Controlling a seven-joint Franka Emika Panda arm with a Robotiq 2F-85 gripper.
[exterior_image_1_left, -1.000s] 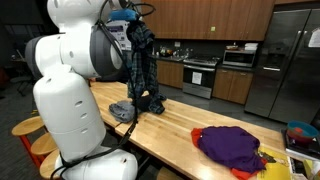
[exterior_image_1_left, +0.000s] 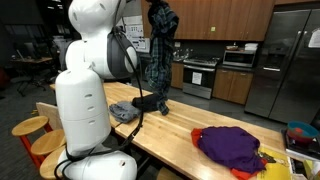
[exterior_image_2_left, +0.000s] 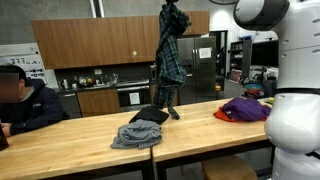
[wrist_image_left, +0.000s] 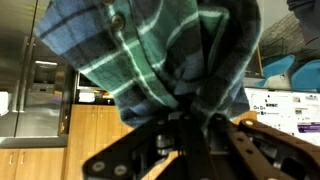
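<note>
A dark plaid flannel shirt (exterior_image_1_left: 160, 50) hangs in a long bundle above the table, its lower end near the dark cloth on the tabletop. In the second exterior view the same shirt (exterior_image_2_left: 171, 55) dangles over the table. Buttons and green-white checks of the shirt (wrist_image_left: 140, 45) fill much of the wrist view. My gripper is shut on the shirt, whose bunched fabric hides the fingertips. From the first exterior view the gripper is largely out at the top edge.
On the table (exterior_image_1_left: 190, 120) lie a grey cloth (exterior_image_2_left: 140, 134), a black cloth (exterior_image_2_left: 152, 113) and a purple cloth heap (exterior_image_1_left: 230, 147) with red and yellow pieces beside it. Mid-table is bare. A person (exterior_image_2_left: 32, 105) sits at the far left. Stools (exterior_image_1_left: 30, 126) stand left.
The shirt has moved to the right in the first exterior view and now hangs higher, with my arm raised along with it. The cloths on the table have stayed put.
</note>
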